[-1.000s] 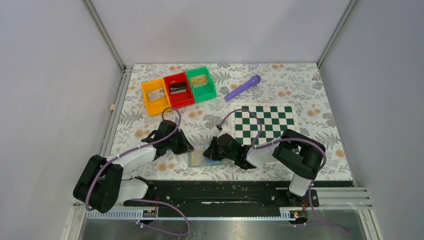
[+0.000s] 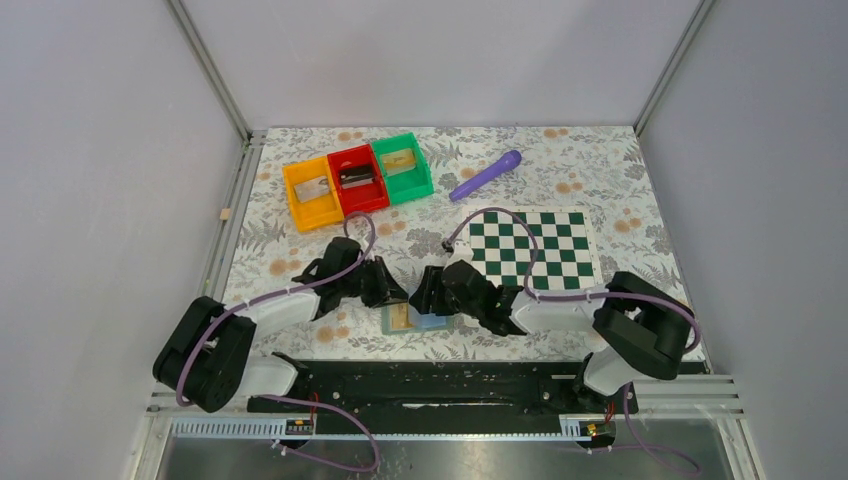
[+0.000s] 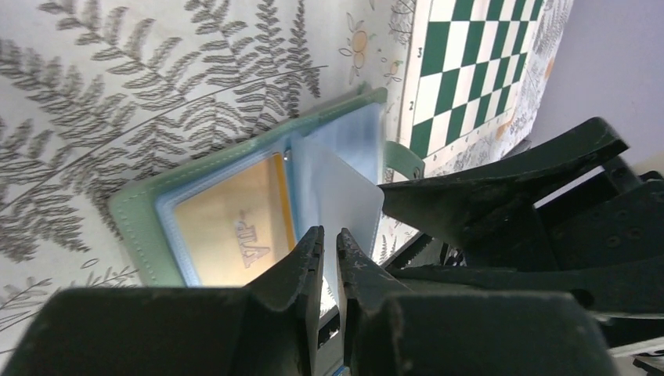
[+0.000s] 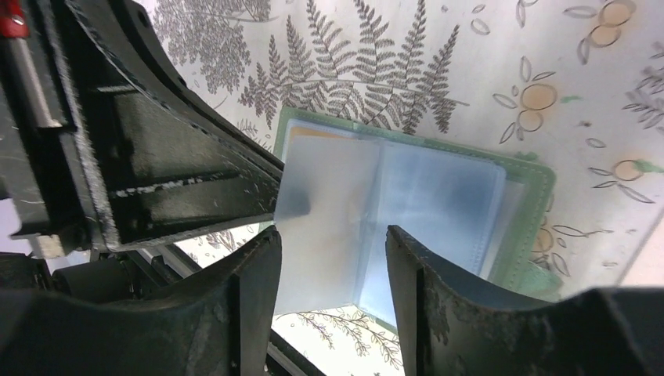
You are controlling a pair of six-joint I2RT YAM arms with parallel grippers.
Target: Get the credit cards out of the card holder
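Observation:
The open card holder [image 2: 388, 320] lies flat near the table's front edge, with a green cover and pale blue clear pockets. A tan card [image 3: 231, 223] with printed letters shows in its left side in the left wrist view. One translucent sleeve page [image 4: 325, 219] stands up from the middle. My left gripper is at that page, a narrow gap between its fingertips; whether the page lies between them is unclear. Above the holder's right half, my right gripper is open, its fingers apart and the raised page close to one of them.
Yellow [image 2: 296, 210], red [image 2: 375, 199] and green [image 2: 420, 180] bins stand at the back left, each with something in it. A purple baton [image 2: 485, 176] and a green checkered board [image 2: 530, 245] lie at the back and right. The two grippers are very close together.
My left gripper has moved right to the raised page. My right gripper has shifted slightly right and its fingers are spread wider. The holder has slid a little right.

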